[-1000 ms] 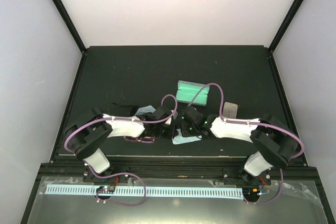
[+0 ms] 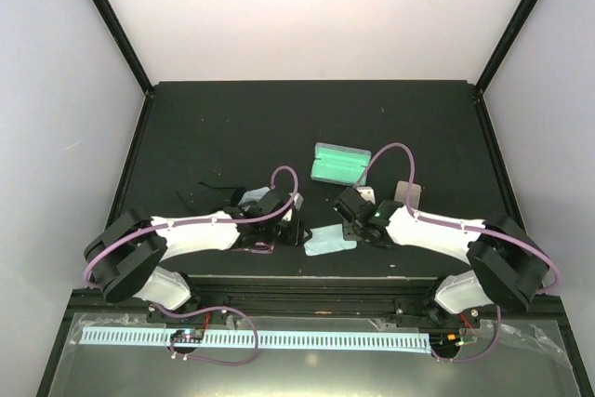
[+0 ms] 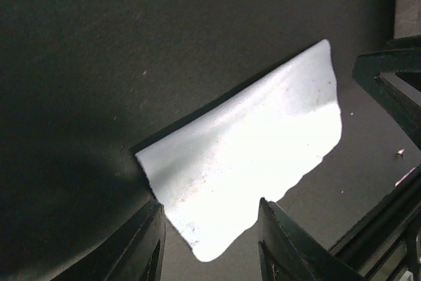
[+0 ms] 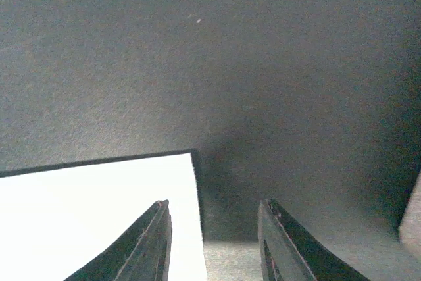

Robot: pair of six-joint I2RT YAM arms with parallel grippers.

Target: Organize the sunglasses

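A pale cloth (image 2: 330, 240) lies flat on the black table between my two grippers. In the left wrist view the cloth (image 3: 247, 139) is spread at a slant, with the open left gripper over its near end and nothing held. My right gripper is open and empty too, above the right edge of the cloth (image 4: 105, 208). A pair of sunglasses (image 2: 261, 248) shows partly from under the left arm, the rest hidden. The open green case (image 2: 340, 165) sits farther back, its inside looking empty.
A beige block-like item (image 2: 409, 194) stands right of the case, close to the right arm. Behind the left arm are a light blue item (image 2: 253, 196) and a dark strap-like thing (image 2: 218, 187). The table's back half is clear.
The right arm has moved to the right and the left arm slightly to the left, so the gap between the grippers is wider. More of the cloth shows, still in its place.
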